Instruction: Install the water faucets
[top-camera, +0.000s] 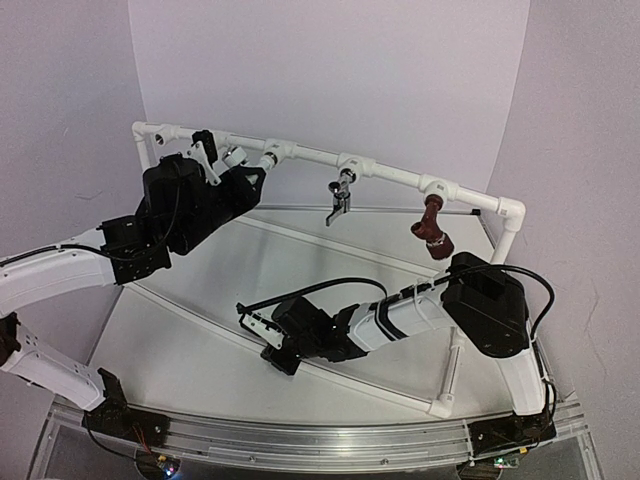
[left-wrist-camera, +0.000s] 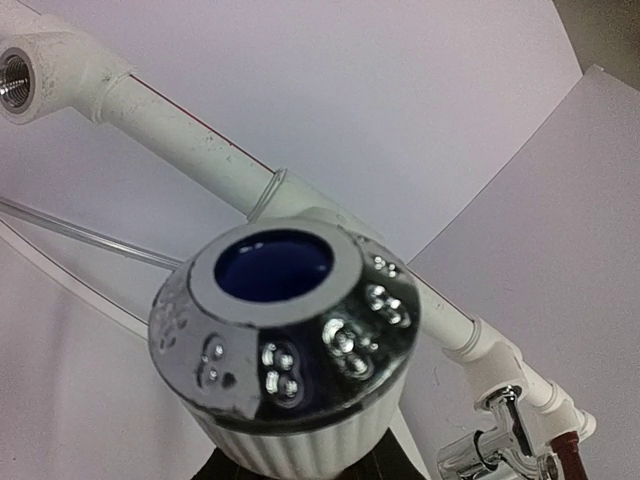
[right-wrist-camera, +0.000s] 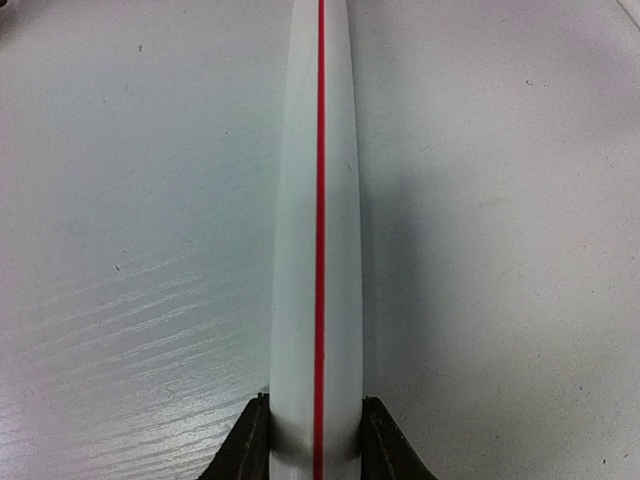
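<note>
A white faucet with a chrome-rimmed, blue-centred knob fills the middle of the left wrist view. At the pipe, my left gripper is shut on this faucet; its black fingers show either side below the knob, their contact hidden. From above, the knob tilts beside the gripper, and the faucet's white end meets a tee. A chrome faucet and a brown-red faucet hang from tees farther right. Low down, my right gripper is shut on the frame's white lower pipe.
The white upper pipe spans the frame. An empty tee with a threaded metal socket shows left of the knob. My right forearm crosses above the base board; bare board lies at left.
</note>
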